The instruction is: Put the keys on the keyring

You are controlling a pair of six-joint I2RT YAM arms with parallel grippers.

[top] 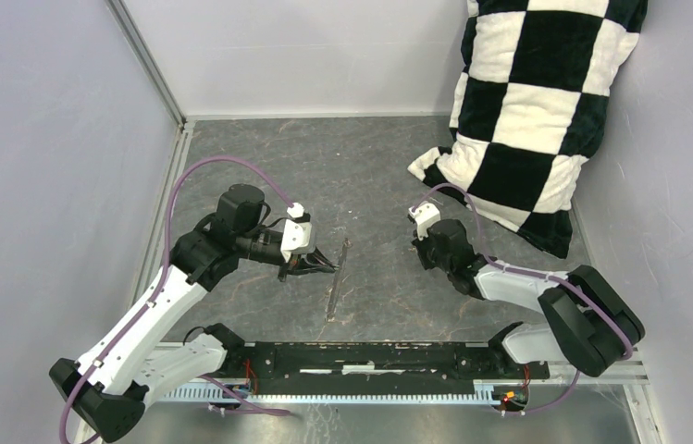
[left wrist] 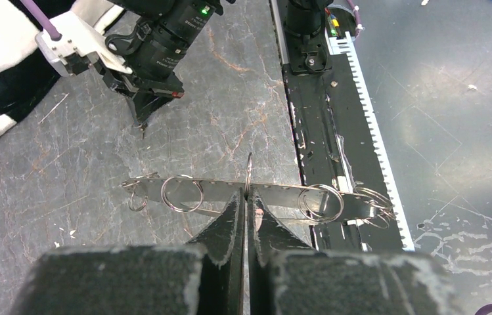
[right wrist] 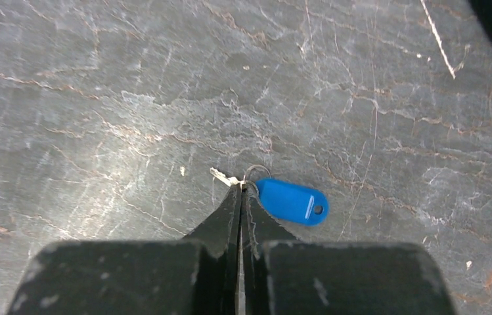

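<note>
The keyring is a long metal strip with several wire rings along it. My left gripper is shut on it near its middle, where one ring stands edge-on at the fingertips. In the right wrist view a small key with a thin ring and a blue tag shows right at the tips of my right gripper. That gripper is shut, and nothing clearly shows between its fingers. The tips cover part of the ring, so whether they touch it cannot be told. From the top, my right gripper hides the key.
A black-and-white checkered cushion leans at the back right, behind the right arm. The grey floor between and behind the arms is clear. A black rail runs along the front.
</note>
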